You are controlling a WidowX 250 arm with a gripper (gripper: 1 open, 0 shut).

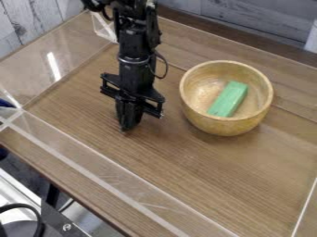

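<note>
The black robot arm reaches down from the top of the view to the wooden table, its gripper (126,121) low over the surface left of centre. The gripper looks shut, with nothing visible between its fingers, though the dark parts blend together. To its right sits a round tan bowl (192,90) with a green rectangular block (228,98) inside it.
The wooden table (173,194) is clear in front of the gripper and at the left. Black cables (39,216) lie at the bottom left corner. A white wall or floor shows at the top left.
</note>
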